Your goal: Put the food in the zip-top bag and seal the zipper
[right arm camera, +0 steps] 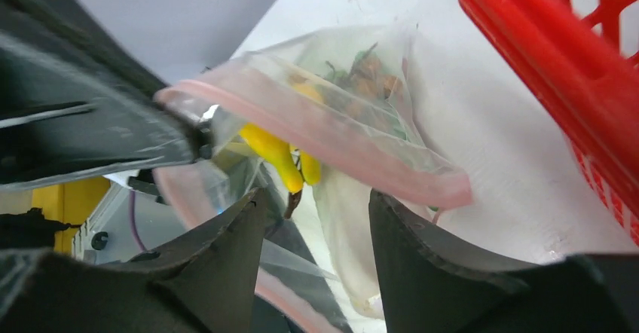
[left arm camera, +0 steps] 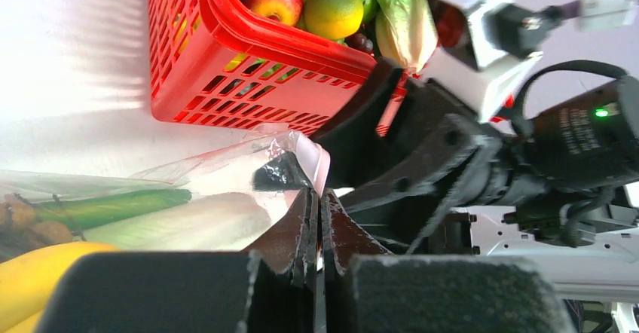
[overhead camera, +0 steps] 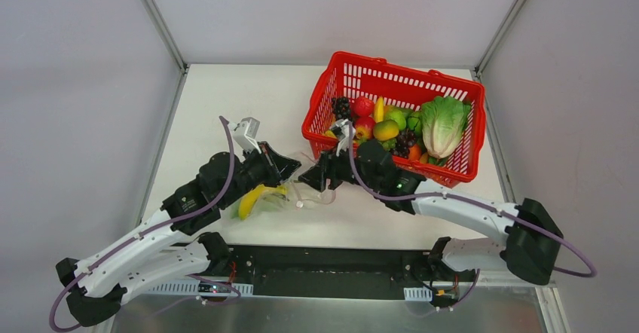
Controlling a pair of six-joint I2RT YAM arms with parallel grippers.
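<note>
The clear zip-top bag point(left arm camera: 218, 152) lies along the table with its pink-edged mouth point(right arm camera: 331, 141) spread apart. Inside are a yellow banana point(left arm camera: 45, 276), a long green vegetable point(left arm camera: 120, 206) and a pale leafy one point(left arm camera: 196, 224). My left gripper point(overhead camera: 295, 169) is shut at the mouth, with the bag's edge running into its fingertips point(left arm camera: 310, 205). Facing it from the right, my right gripper stands part open at the mouth. Nothing appears pinched between its fingers, and the bag shows beyond the gap.
Just behind the right gripper stands a red basket point(overhead camera: 316, 107) full of fruit and vegetables, including a lettuce point(overhead camera: 443, 126). Its near wall is close to the right arm. The table's back left is bare.
</note>
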